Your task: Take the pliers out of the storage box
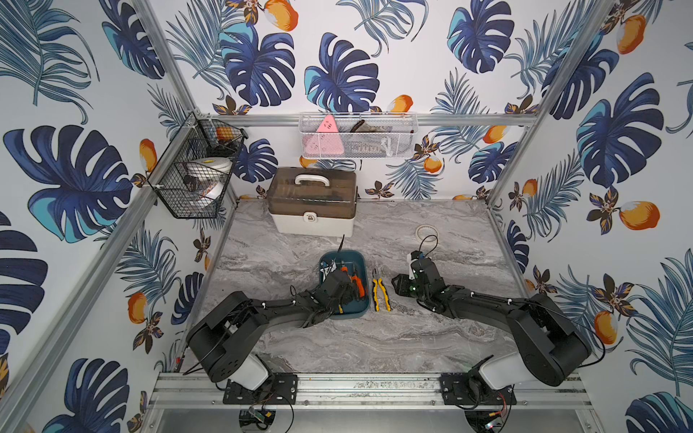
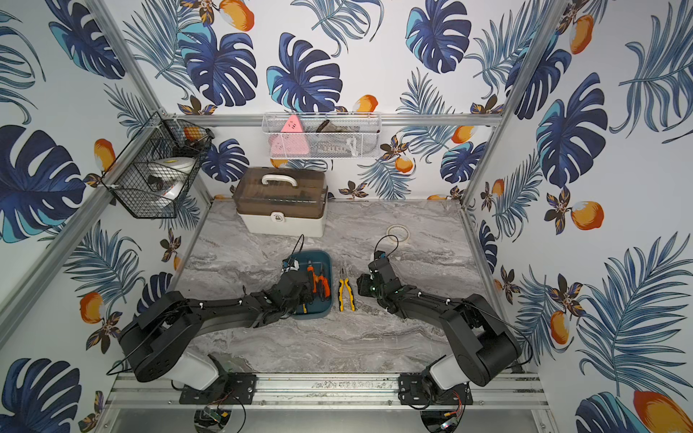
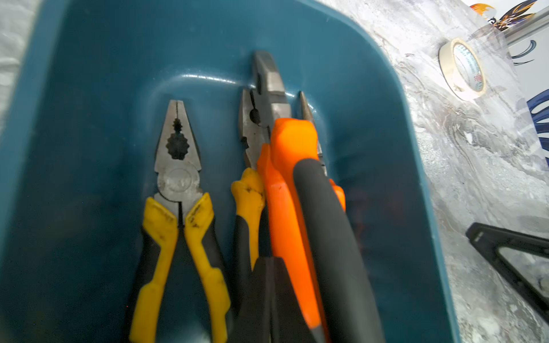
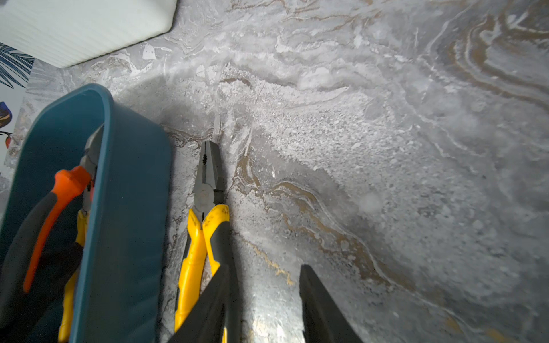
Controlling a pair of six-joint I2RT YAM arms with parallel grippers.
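Note:
The blue storage box (image 1: 369,278) holds several pliers. In the left wrist view, one yellow pair of pliers (image 3: 177,183) lies flat on the left; another yellow pair (image 3: 248,197) is partly covered by the orange-and-black pliers (image 3: 294,134), which lean over it on the right. My left gripper is down among the handles, between the two yellow pairs' side and the orange handles. Its fingers stand close together; what is between them does not show. On the table, right of the box, lie yellow pliers (image 4: 204,200). My right gripper hovers near their handles, fingers apart and empty.
A white case with a brown lid (image 1: 314,198) stands behind the box. A tape roll (image 3: 463,68) lies at the back right. A white wire basket (image 1: 358,137) hangs on the rear rail, a black one (image 1: 198,169) on the left. The table's front is clear.

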